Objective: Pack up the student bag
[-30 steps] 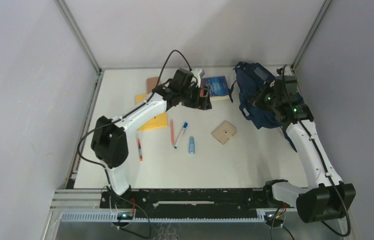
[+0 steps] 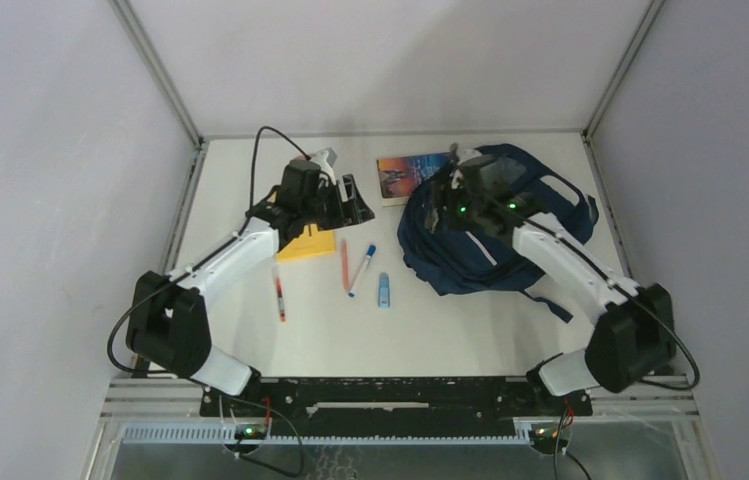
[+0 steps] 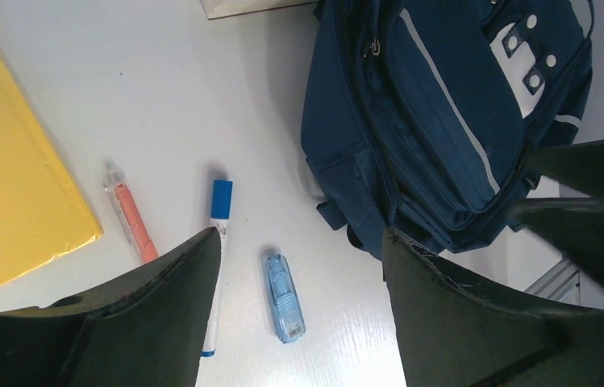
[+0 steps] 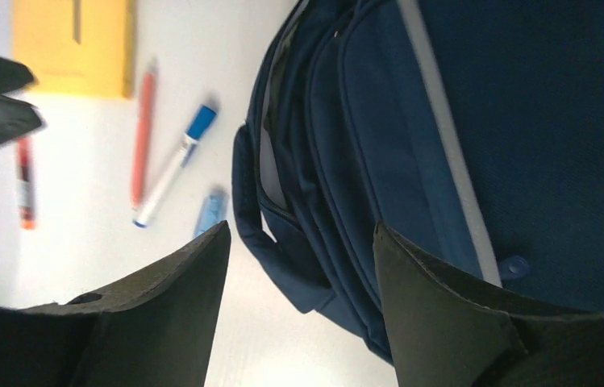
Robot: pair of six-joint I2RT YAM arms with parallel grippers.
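Note:
The dark blue bag (image 2: 440,268) lies slumped across the right half of the table, its white-trimmed pocket facing up. Over its left part hovers my right gripper, fingers open and empty; whether it touches the cloth, I cannot tell. My left gripper stands open and empty, left of the bag and near the yellow envelope (image 2: 307,245). Below that lie a pink pen (image 2: 344,263), a blue-capped white marker (image 2: 362,270), a light blue stick-shaped item (image 2: 384,290) and an orange-ended pen (image 2: 281,298). At the back, a picture-covered book (image 2: 400,178) partly disappears behind the bag.
A strap (image 2: 550,306) trails from the bag toward the front right. The front of the white table (image 2: 400,345) is bare. Metal rails and walls bound the sides and back. Part of the right arm covers the bag from above.
The bag has shifted left and spread out, covering where a tan item lay and part of the book. My right gripper moved left over it. The left gripper drew back left, and the book's left part came into view.

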